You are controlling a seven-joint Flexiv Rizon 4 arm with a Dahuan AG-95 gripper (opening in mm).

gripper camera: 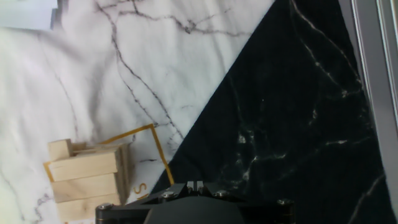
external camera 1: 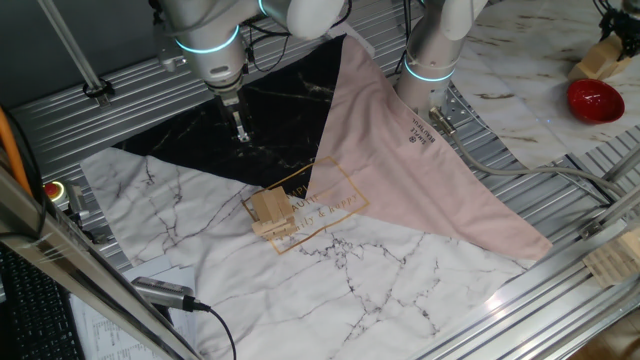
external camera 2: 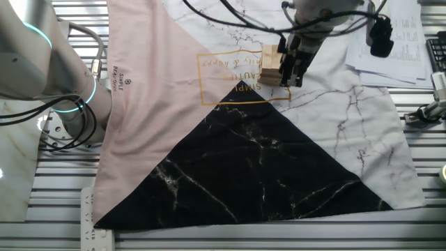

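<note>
Several pale wooden blocks (external camera 1: 271,210) stand stacked together on the cloth, over its gold-printed frame. In the wrist view the blocks (gripper camera: 85,177) sit at the lower left, with one small piece jutting out at the top. Over the black part of the cloth hangs my gripper (external camera 1: 243,136), apart from the blocks. Its fingertips (gripper camera: 191,185) meet at the bottom of the wrist view, shut, and nothing shows between them. From the opposite side, the gripper (external camera 2: 291,75) partly covers the blocks (external camera 2: 271,63).
The cloth (external camera 1: 430,190) has black, pink and white marbled areas and lies mostly flat on a slatted metal table. My own arm's base (external camera 1: 428,75) stands by its pink edge. Far right is a red bowl (external camera 1: 596,102). A metal post (external camera 1: 85,235) rises at left.
</note>
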